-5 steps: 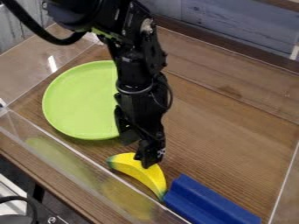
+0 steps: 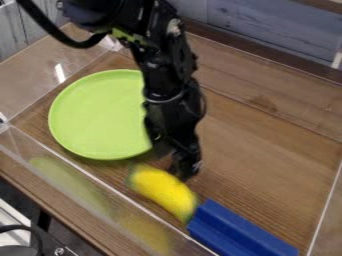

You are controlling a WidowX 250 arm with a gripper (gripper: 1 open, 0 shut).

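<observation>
My black gripper hangs low over the wooden table, its fingers open, just above and behind a yellow banana. The banana lies near the front edge beside a blue block. A green plate lies to the left, partly behind the arm. The gripper and banana are slightly blurred.
Clear walls run along the front and left edges. Bare table fills the right side. A dark cable is at the lower left, outside the wall.
My gripper has risen a little from the banana since about a second ago. The banana looks slightly shifted and blurred.
</observation>
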